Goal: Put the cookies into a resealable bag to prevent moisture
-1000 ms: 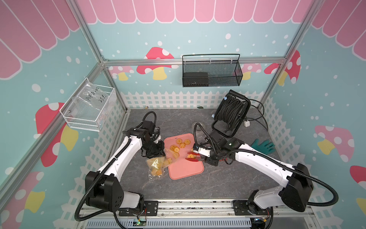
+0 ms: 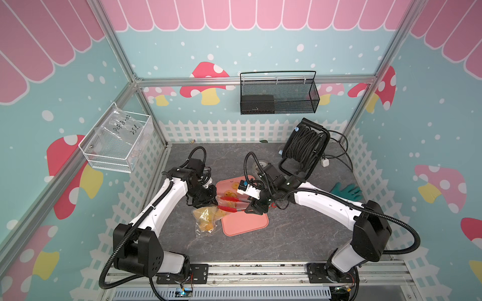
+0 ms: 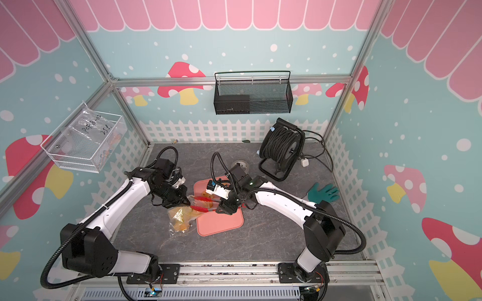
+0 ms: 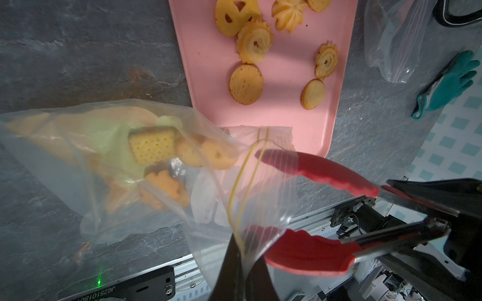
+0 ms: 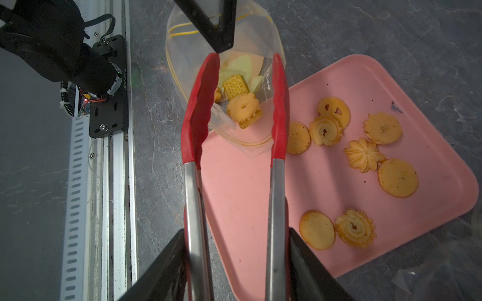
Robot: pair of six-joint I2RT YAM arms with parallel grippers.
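My left gripper is shut on the rim of a clear resealable bag (image 4: 100,165) with a yellow zip line. Inside the bag lie several cookies, among them a square one (image 4: 152,146) and a star-shaped one (image 4: 163,188). My right gripper (image 2: 257,204) is shut on red-tipped metal tongs (image 4: 326,173). The tong tips are spread apart at the bag's mouth, with no cookie gripped between them; the upper tip shows through the film. In the right wrist view, a round cookie (image 5: 243,108) lies in the bag beyond the tips.
Several cookies remain on the pink tray (image 5: 241,220), mostly toward its far side; its near part is bare. Another clear bag (image 4: 396,42) lies beyond the tray. A cable reel (image 2: 306,148) and a green glove (image 2: 346,191) stand farther right.
My right gripper has carried the tongs left from above the tray to the bag's mouth. A cookie seen at the tips earlier is no longer between them. The left arm has stayed still.
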